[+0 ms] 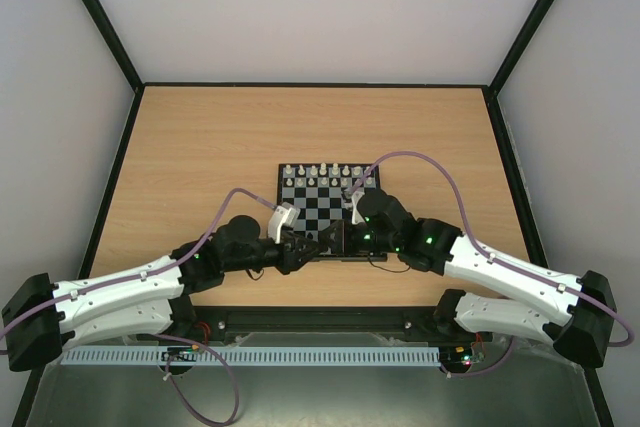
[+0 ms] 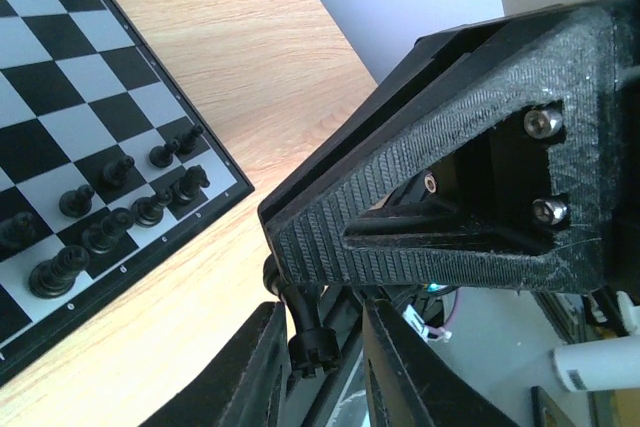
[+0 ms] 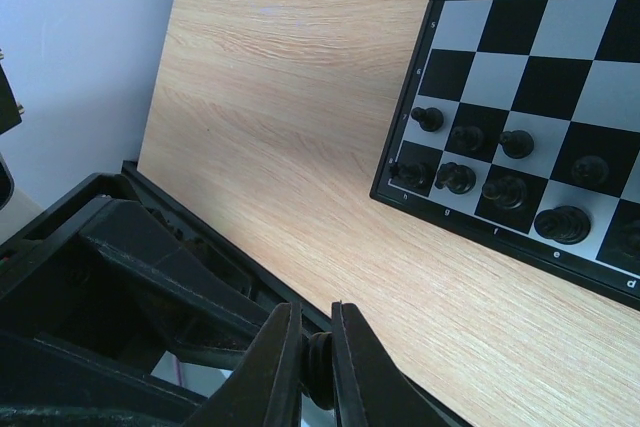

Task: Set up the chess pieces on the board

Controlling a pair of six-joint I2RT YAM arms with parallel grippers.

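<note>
The chessboard (image 1: 323,209) has white pieces (image 1: 324,172) lined up along its far side. Black pieces (image 2: 110,202) stand on the near rows, seen in both wrist views. Off the board's near edge, my right gripper is shut on a black chess piece (image 3: 320,372), mostly hidden behind its fingers. In the left wrist view, that same piece (image 2: 314,349) sticks out below the right gripper. My left gripper is part open around its end, with a gap showing on either side. From above, the two grippers meet in front of the board, and the arms hide details there.
Bare wooden table (image 1: 200,147) surrounds the board on the left, right and back. A dark frame rail (image 1: 320,319) runs along the front edge. The two arms are very close together at the board's near side.
</note>
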